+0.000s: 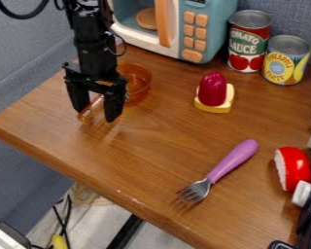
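My black gripper [96, 105] hangs low over the left part of the wooden table [145, 175], in front of an orange translucent bowl [135, 85]. Its two fingers are spread apart and point down; something reddish and translucent shows behind or between them, too unclear to identify. The gripper partly hides the bowl.
A toy microwave [201, 24], a tomato can [248, 44] and a yellow can [286, 60] stand at the back. A red object [213, 89] on a yellow piece, a purple fork [227, 164] and a red-white item [292, 169] lie rightward. The table's centre is clear.
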